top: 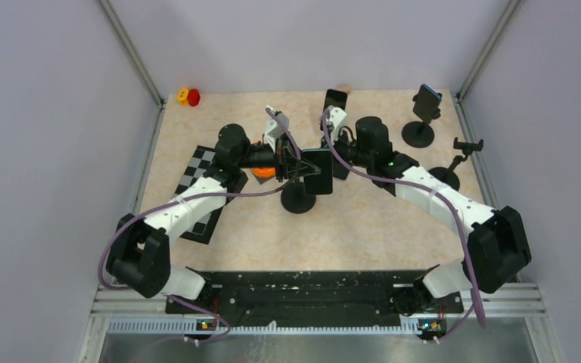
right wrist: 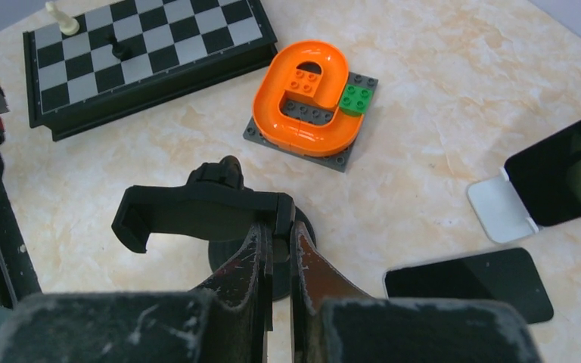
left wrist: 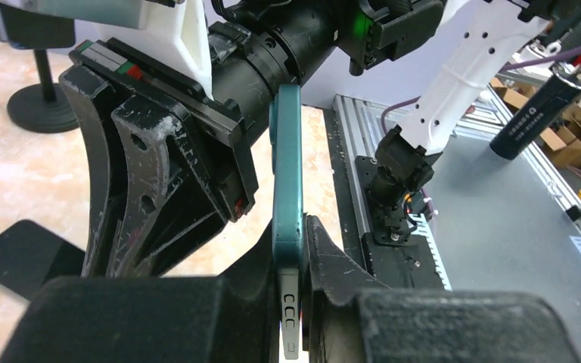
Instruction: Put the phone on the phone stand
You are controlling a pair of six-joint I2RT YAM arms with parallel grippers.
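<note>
A phone in a teal case (left wrist: 287, 174) is held upright by my left gripper (top: 295, 168), shut on it; in the left wrist view it stands edge-on between the fingers. My right gripper is shut on the black phone stand (right wrist: 197, 208), at the end of its cradle. The stand's round base (top: 296, 203) rests on the table beneath. In the top view the phone is in front of the cradle and largely hides it; whether they touch I cannot tell.
A chessboard (right wrist: 144, 45), an orange toy (right wrist: 295, 113) on a grey plate, a lying phone (right wrist: 469, 283), a phone on a white holder (right wrist: 499, 208) and other stands (top: 417, 132) at right surround the work area. The front table is clear.
</note>
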